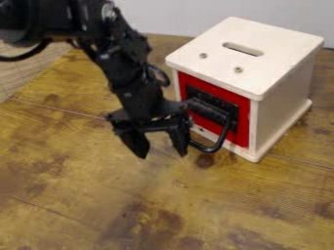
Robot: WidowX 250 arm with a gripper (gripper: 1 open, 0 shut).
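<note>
A black robot arm reaches down from the top left, its gripper (159,139) low over the wooden floor, just left of a white box (276,88). The two fingers are spread apart with nothing visible between them. The box has a red front panel (196,82) with a black fixture and a black bent bar (209,146) sticking out near the gripper; whether the gripper touches the bar is unclear.
Bare wooden floor (92,195) fills the left and foreground. The box takes up the upper right, with a pale wall behind it.
</note>
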